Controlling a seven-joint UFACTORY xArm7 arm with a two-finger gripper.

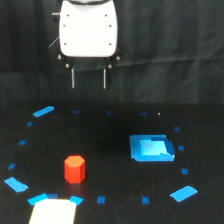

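A white robot gripper (88,79) hangs high at the top centre, above the back edge of the dark table, its two thin fingers apart with nothing between them. A red hexagonal block (75,169) stands on the table at the front left. To the right sits a blue square piece (136,147) with a lighter blue area inside. A pale, cream square (52,212) is at the bottom left edge of the view.
Small blue marks and light blue strips (183,194) are spread over the table around these things. The middle of the table is clear. A dark curtain fills the background.
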